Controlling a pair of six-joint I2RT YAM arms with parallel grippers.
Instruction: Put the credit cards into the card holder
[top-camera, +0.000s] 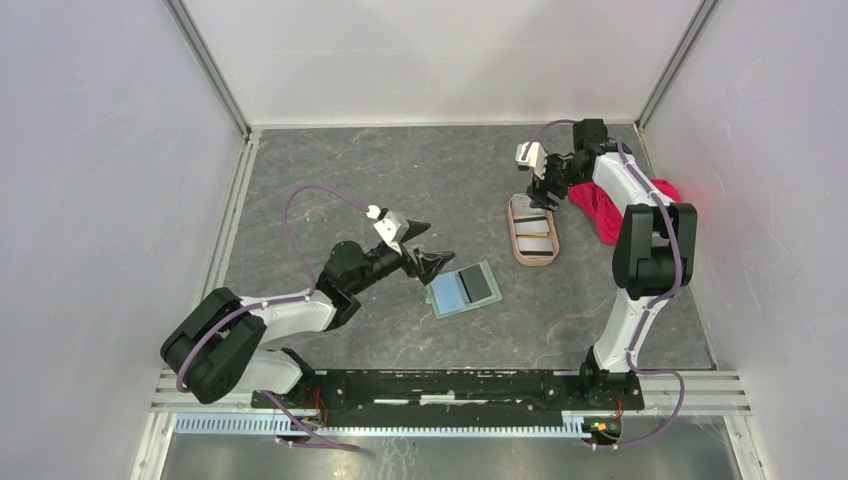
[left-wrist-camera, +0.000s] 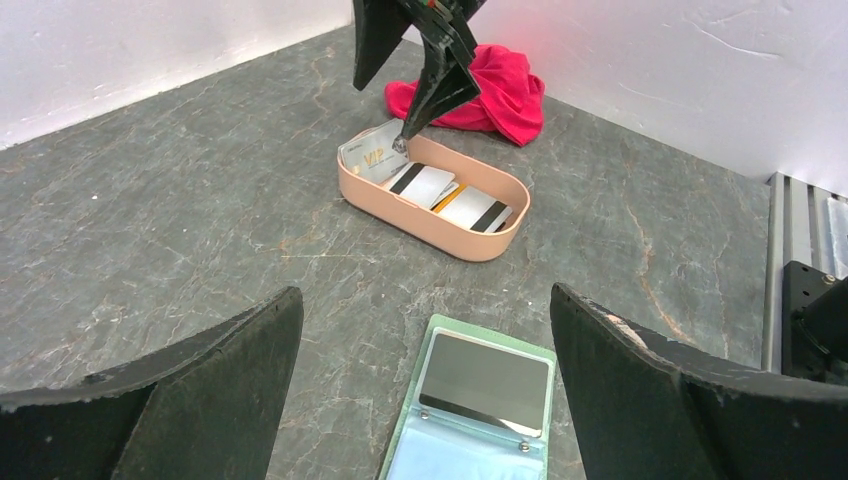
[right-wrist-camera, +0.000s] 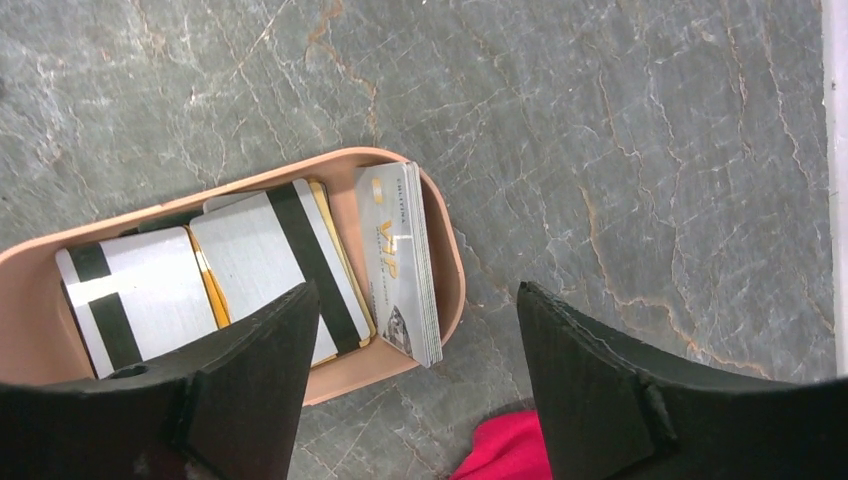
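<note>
The peach tray (top-camera: 556, 240) holds several bank cards. A stack of silver "VIP" cards (right-wrist-camera: 385, 240) leans on edge at one end, and white cards with black stripes (right-wrist-camera: 255, 260) lie flat beside it. My right gripper is open over that end, its fingers apart on either side of the stack, with one fingertip (left-wrist-camera: 402, 138) close to the cards in the left wrist view; contact cannot be told. A green-edged card holder (top-camera: 493, 281) lies unfolded nearer the front, showing a blue side (top-camera: 448, 292) and a dark side. My left gripper hangs open, nothing between its fingers.
A crumpled red cloth (top-camera: 600, 215) lies right of the tray, under the right arm. Bare grey floor (top-camera: 390, 160) stretches across the left and back, and between tray and holder. White walls enclose the sides and back.
</note>
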